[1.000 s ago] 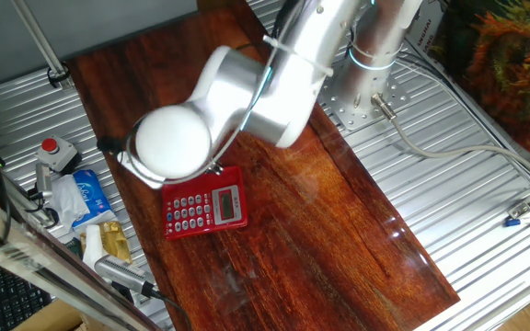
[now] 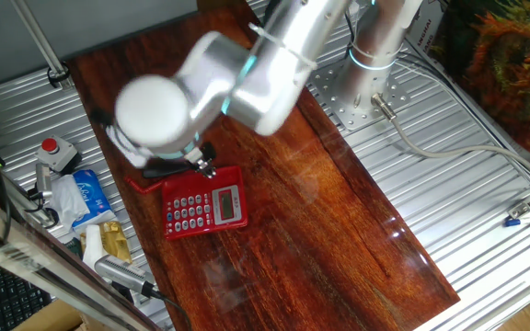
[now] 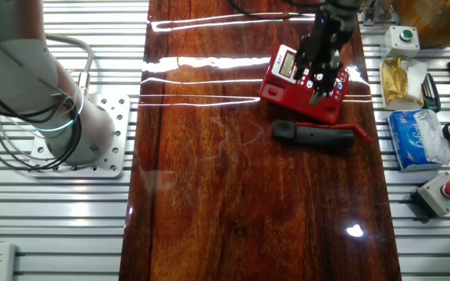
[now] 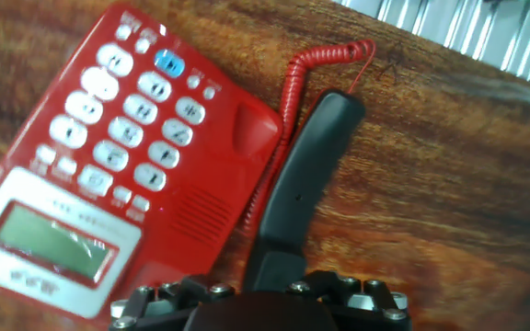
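A red desk phone (image 2: 205, 204) with grey keys and a small display lies on the wooden table. Its black handset (image 3: 312, 135) is off the base, lying on the wood alongside it. A coiled red cord (image 4: 294, 85) runs by the handset's far end in the wrist view. My gripper shows at the bottom of that view, its black fingers spread wide with the handset's near end between and beyond them. No contact with the handset shows. In exterior view 2 the gripper (image 3: 319, 74) is blurred and hangs in front of the phone's keys.
Off the table's edge in exterior view 2 lie a blue tissue pack (image 3: 418, 140), a red-button box (image 3: 442, 193) and a green-button box (image 3: 401, 40). A gold packet (image 3: 397, 80) is there too. Much of the wooden table (image 3: 241, 211) is bare.
My arm has swung up and to the left in exterior view 1, away from the phone. More of the cord and a dark piece of the handset now show there. The phone base has stayed put.
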